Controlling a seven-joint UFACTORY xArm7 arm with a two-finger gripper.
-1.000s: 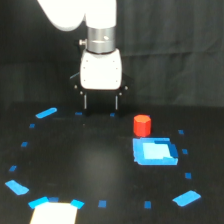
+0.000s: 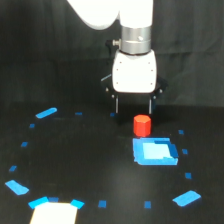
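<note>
A small red block (image 2: 142, 126) stands on the dark table, just behind a blue square tray (image 2: 138, 152) with a pale inside. White above the block, my gripper (image 2: 134, 104) points downward with its dark thin fingers spread apart. No object shows between them. The block appears below the fingertips, slightly right of the middle of the gap; how far apart they are in depth I cannot tell.
Blue tape marks, such as the strip at the far left (image 2: 46, 113) and one at the right front (image 2: 186, 198), are scattered over the table. A pale object (image 2: 54, 213) sits at the front left edge. The table's left and middle are otherwise clear.
My gripper has moved right, from left of the red block to above it, and looks slightly lower. Its fingers remain apart. The block and tray have not moved.
</note>
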